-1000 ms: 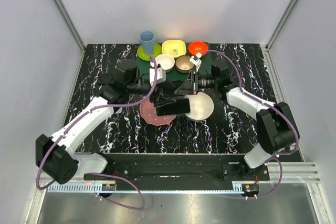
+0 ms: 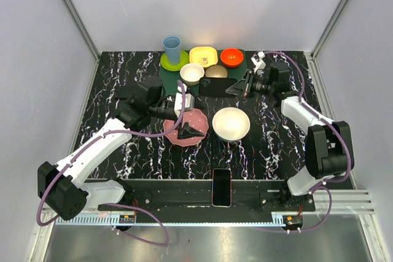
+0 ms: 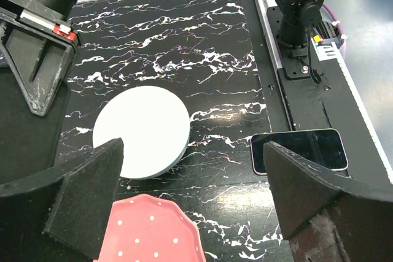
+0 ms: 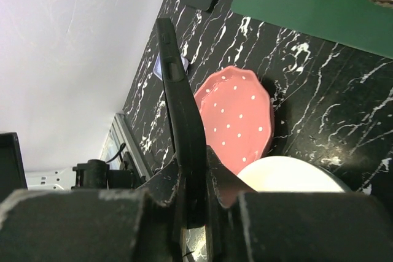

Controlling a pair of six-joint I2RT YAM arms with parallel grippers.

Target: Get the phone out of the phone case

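A flat black phone case (image 2: 216, 87) is held over the table, toward the back, with my right gripper (image 2: 237, 89) shut on its right end. In the right wrist view the black case (image 4: 178, 99) stands edge-on between the fingers, a slot cut in its near edge. Whether anything sits inside it, I cannot tell. A dark-screened phone (image 2: 221, 187) lies flat near the table's front edge, also visible in the left wrist view as a phone (image 3: 299, 150) with a shiny rim. Above the pink plate (image 2: 178, 140), my left gripper is open, its fingers wide apart and empty.
A white bowl (image 2: 231, 124) sits right of the pink plate. On a green mat at the back stand a blue cup (image 2: 172, 49), a yellow dish (image 2: 203, 56), an orange bowl (image 2: 232, 57) and several other dishes. The table's right front part is clear.
The black case was between both grippers a second ago. It has since left the left gripper and moved back and right with my right gripper. The phone at the front has not stayed put; it wasn't there a second ago.
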